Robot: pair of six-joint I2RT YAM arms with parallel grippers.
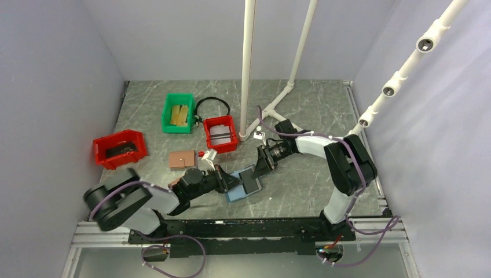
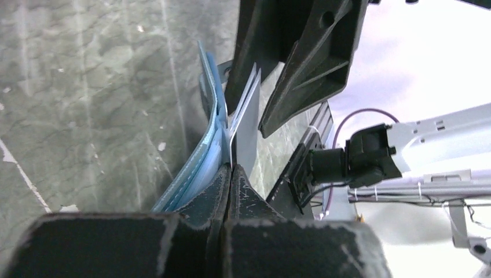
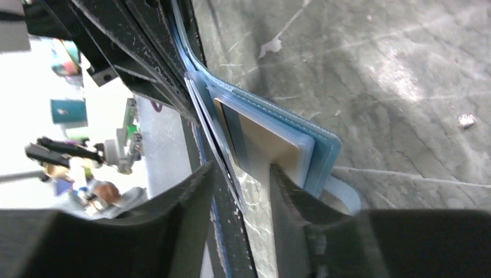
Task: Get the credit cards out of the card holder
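Observation:
The blue card holder (image 1: pixel 236 194) lies opened out on the table between both arms. My left gripper is shut on the near edge of a raised clear sleeve page; a dark card (image 2: pixel 249 130) shows edge-on there. In the right wrist view, a gold card (image 3: pixel 266 142) with a dark stripe sits inside another sleeve of the holder. My right gripper is open, its fingers on either side of the raised page's far end. How much of the page the left fingers cover is hidden.
A red bin (image 1: pixel 211 138), a green bin (image 1: pixel 164 116) and another red bin (image 1: pixel 99 156) stand behind and to the left. A brown card holder (image 1: pixel 182 160) lies close behind the left arm. White pipes (image 1: pixel 272 109) rise at the back. Right of the right gripper the table is bare.

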